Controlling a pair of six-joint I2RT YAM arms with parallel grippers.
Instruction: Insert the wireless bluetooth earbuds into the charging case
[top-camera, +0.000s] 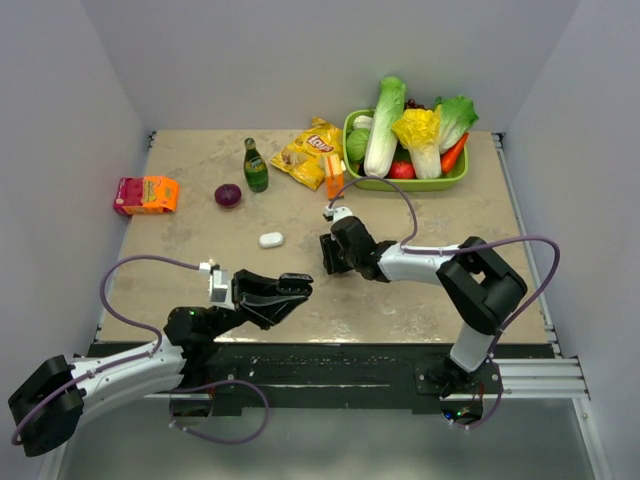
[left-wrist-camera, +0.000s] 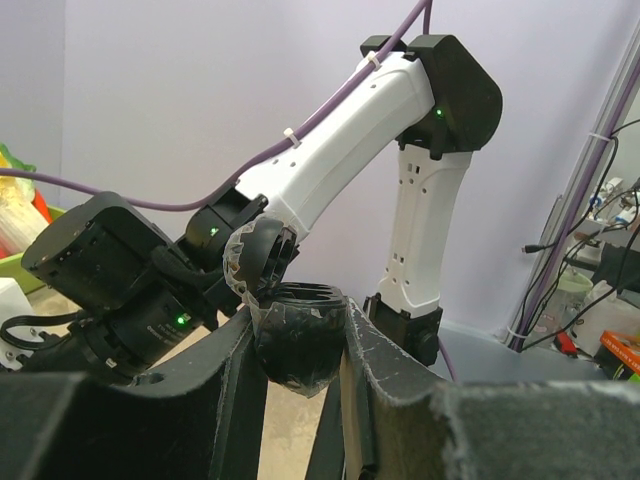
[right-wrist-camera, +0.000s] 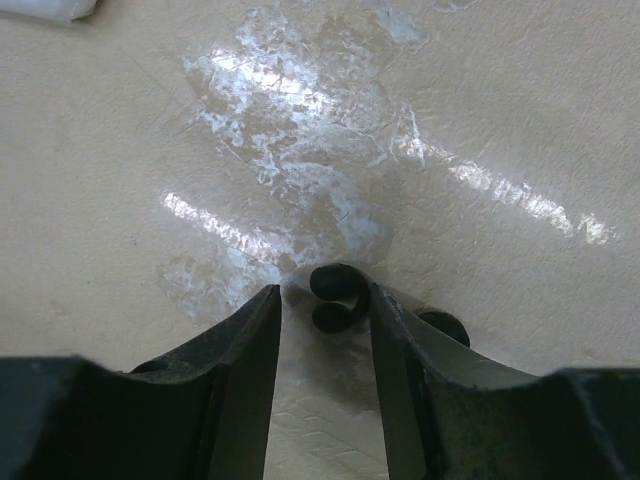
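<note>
My left gripper (top-camera: 292, 290) is raised at the table's front, shut on the black charging case (left-wrist-camera: 298, 335), whose lid stands open in a clear wrapped cover. My right gripper is low over the table, part open, around a small black earbud (right-wrist-camera: 334, 282) lying there. A second black piece (right-wrist-camera: 445, 326), likely the other earbud, lies just beside it, partly hidden by a finger. A white rounded object (top-camera: 271, 240) lies left of the right gripper.
A green basket of vegetables (top-camera: 410, 184), chips (top-camera: 305, 150), a green bottle (top-camera: 255, 170), an onion (top-camera: 228, 195) and snack boxes (top-camera: 150, 196) stand toward the back and left. The front middle of the table is fairly clear.
</note>
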